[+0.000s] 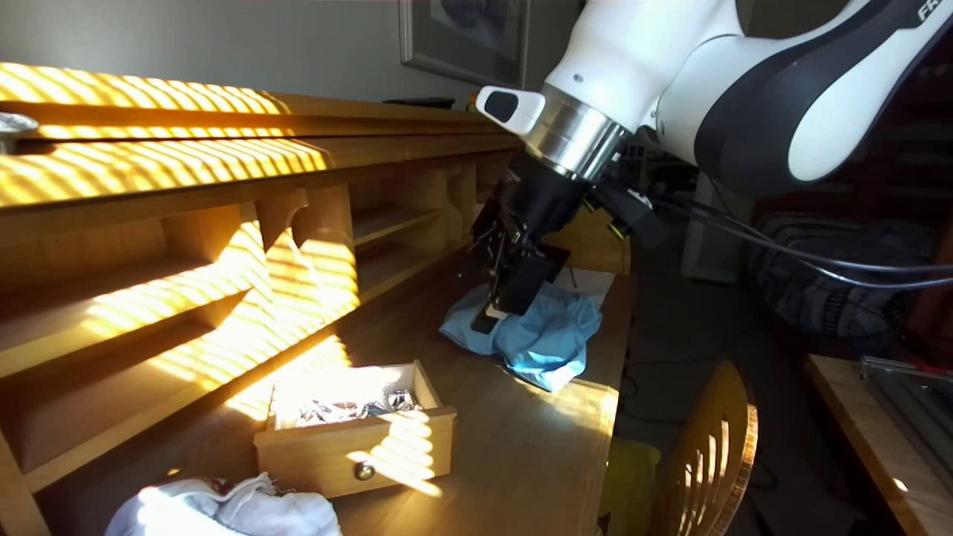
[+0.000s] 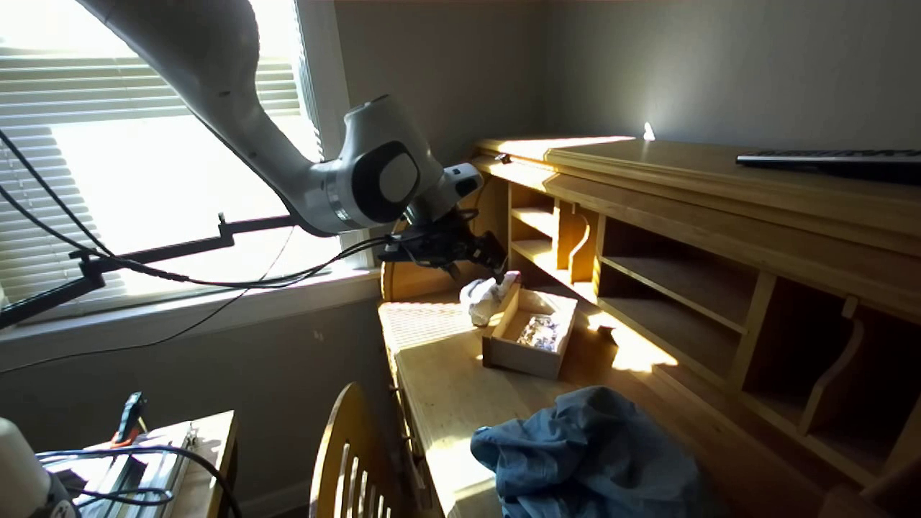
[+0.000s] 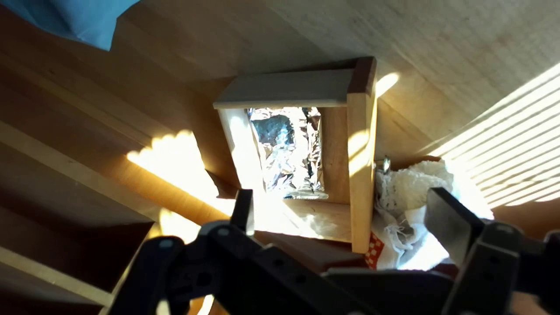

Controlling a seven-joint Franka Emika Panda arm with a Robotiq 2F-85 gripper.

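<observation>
On the desk stands a small wooden drawer [image 1: 357,451] with a round knob, open at the top. Crumpled silver foil [image 3: 294,149] lies inside it, with a darker patch on one side. A white cloth [image 3: 414,194] is bunched by the drawer's front, and a blue cloth [image 2: 596,453] lies heaped on the other side. My gripper is open, its fingers [image 3: 243,210] well apart and nothing between them. It hangs above the desk, and in the wrist view the drawer appears beyond and between the fingertips.
Desk shelves [image 2: 673,267] with several cubbyholes run along the back, under a raised ledge [image 1: 179,170]. A wooden chair [image 1: 715,455] stands at the front edge. Bare desktop [image 1: 500,464] lies beside the drawer. Strong sunlight stripes wash out parts of the scene.
</observation>
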